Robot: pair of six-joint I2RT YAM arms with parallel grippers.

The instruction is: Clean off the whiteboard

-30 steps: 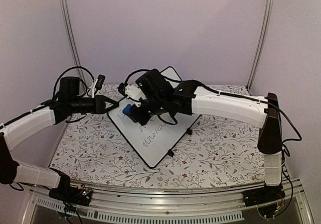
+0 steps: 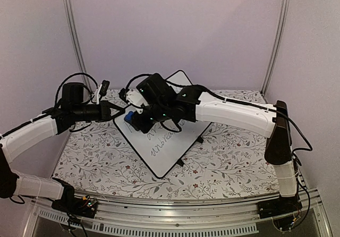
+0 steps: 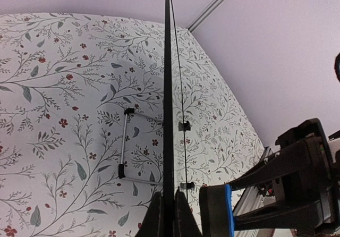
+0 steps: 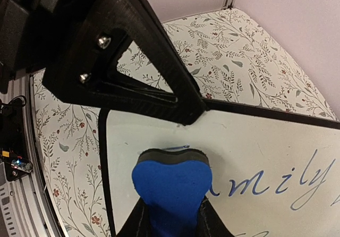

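Note:
The whiteboard (image 2: 164, 157) lies tilted in the middle, with blue handwriting; "amily" (image 4: 249, 184) is legible in the right wrist view. My right gripper is shut on a blue eraser (image 4: 171, 181), held over the board near its upper-left corner, covering the word's start. My left gripper (image 2: 119, 111) is shut at the board's left corner, beside the right one; in the left wrist view its fingertips meet at the board's dark edge, seen edge-on.
The floral-covered table (image 2: 234, 168) is clear at right and front. Pale walls (image 2: 175, 40) close the back and sides. The right arm spans across above the board, close to the left gripper.
My right gripper with the eraser has shifted slightly left along the board, toward its left corner. The left arm is almost unchanged.

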